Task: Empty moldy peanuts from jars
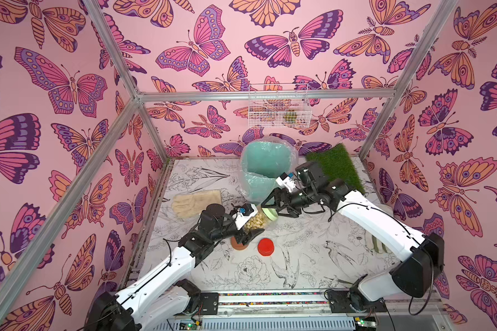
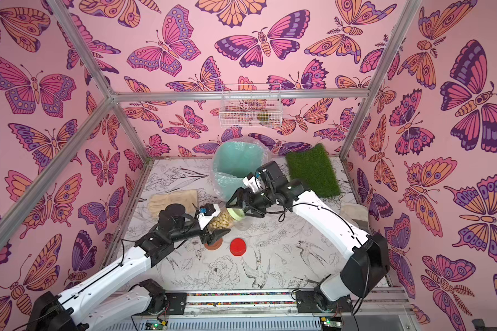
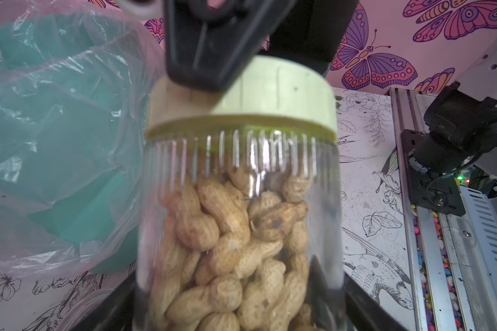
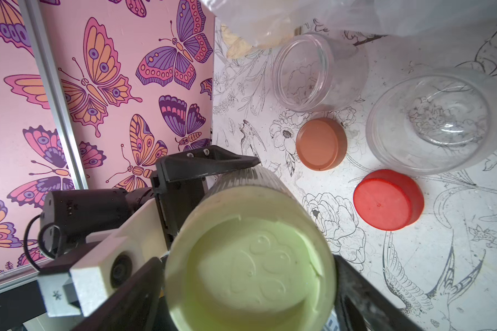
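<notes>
A clear jar of peanuts (image 3: 232,237) with a pale cream lid (image 4: 248,275) is raised above the table in front of the lined bin (image 1: 265,160). My left gripper (image 1: 247,226) stands open around the jar's body. My right gripper (image 1: 276,204) is open at the lid, one dark finger against or just over it in the left wrist view; contact is unclear.
Two empty clear jars (image 4: 314,71) (image 4: 425,124), a brown lid (image 4: 320,143) and a red lid (image 4: 386,198) lie below. A glove (image 1: 196,203) lies at left, a grass mat (image 1: 334,154) at back right.
</notes>
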